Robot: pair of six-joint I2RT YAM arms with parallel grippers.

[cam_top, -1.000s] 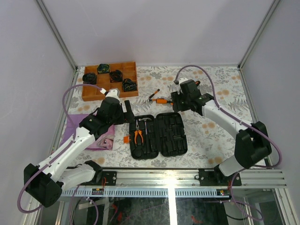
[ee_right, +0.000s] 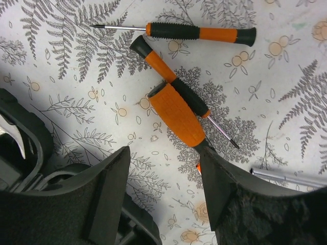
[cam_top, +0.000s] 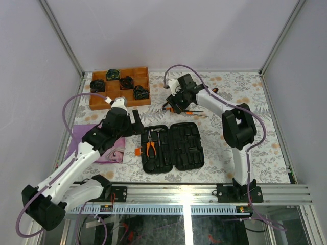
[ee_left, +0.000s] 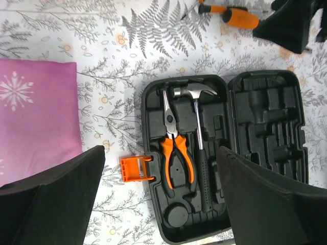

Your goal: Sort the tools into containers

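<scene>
An open black tool case (ee_left: 186, 219) holds orange-handled pliers (ee_left: 188, 168) and a hammer (ee_left: 204, 184) in its left half; the right half (ee_left: 268, 122) shows empty slots. My left gripper is open above the case. My right gripper is open over the loose tools behind the case. Beneath it lie a thick orange handle (ee_right: 176, 115), two orange-black screwdrivers (ee_right: 219, 35), and a metal shaft (ee_right: 286, 176), partly cut off at the view's edge.
A wooden compartment tray (cam_top: 94, 104) with bundled dark items stands at the back left. A pink cloth (ee_left: 36, 117) lies left of the case, an orange plastic piece (ee_left: 127, 168) beside it. The table's right side is mostly clear.
My right gripper has moved left and toward the back, over the loose tools. My left gripper has shifted only slightly.
</scene>
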